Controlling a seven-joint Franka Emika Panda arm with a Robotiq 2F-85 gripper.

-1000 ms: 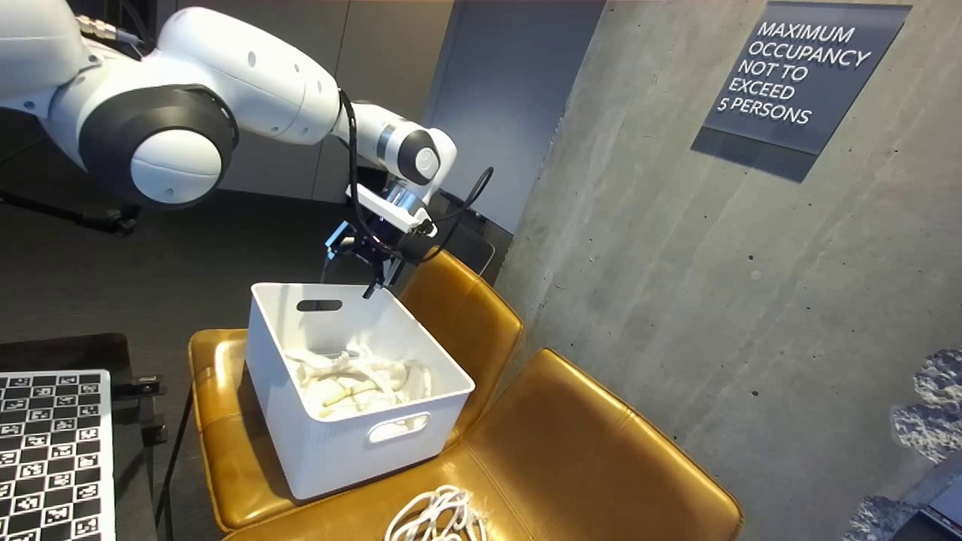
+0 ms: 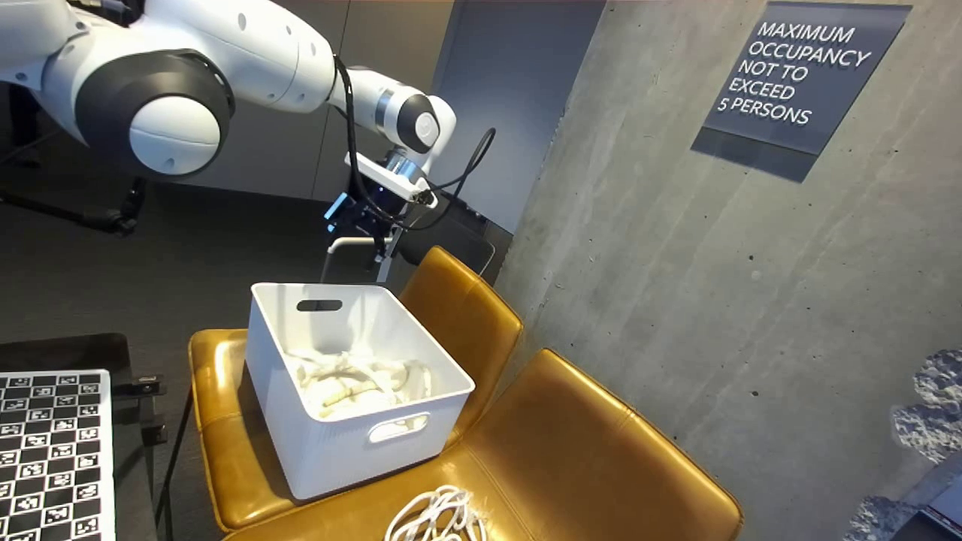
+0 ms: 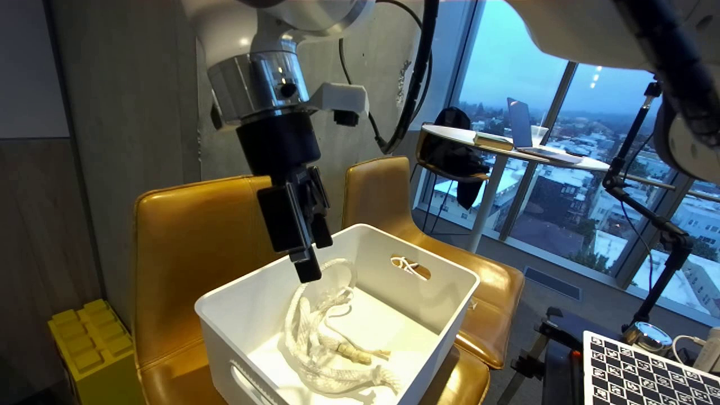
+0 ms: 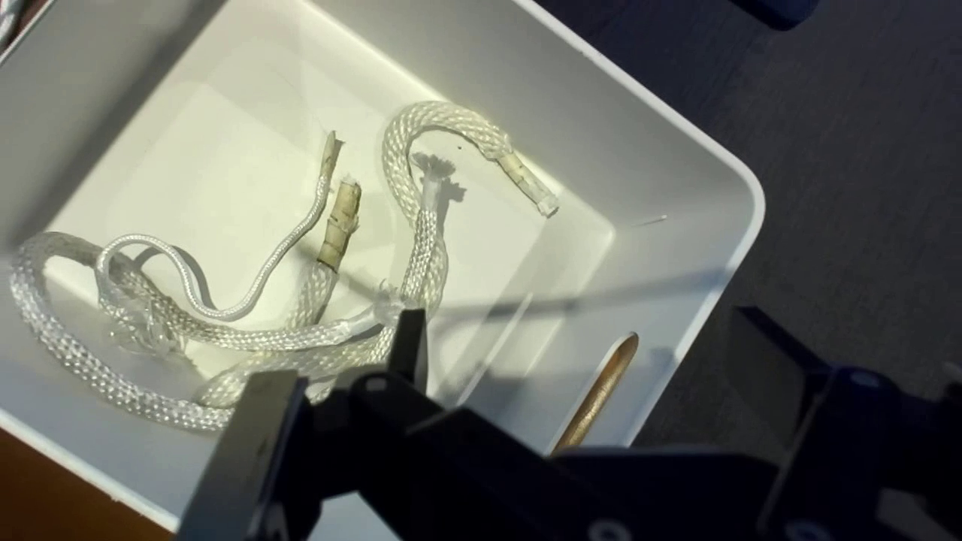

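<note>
The white box (image 2: 316, 464) sits on a tan chair, its top uncovered. Several white ropes lie loose on its floor: in the wrist view a thick braided rope (image 4: 101, 377) curves along one side, and a thinner cord (image 4: 255, 293) bends near the middle. Some rope ends are wrapped in tan tape, others frayed. My gripper (image 3: 311, 255) is open above the box's back edge, with no rope held in it. In the wrist view its dark fingers partly cover the ropes and the handle end of the box.
A bundle of white cord (image 2: 440, 515) rests on the nearer chair seat (image 2: 361, 515), outside the box. A black-and-white marker board (image 2: 54, 460) stands beside the chairs. The concrete wall (image 2: 667, 297) rises behind the chair backs.
My arm and gripper have risen, lifting the fingers away from the box's back rim. The box and the ropes inside look unchanged.
</note>
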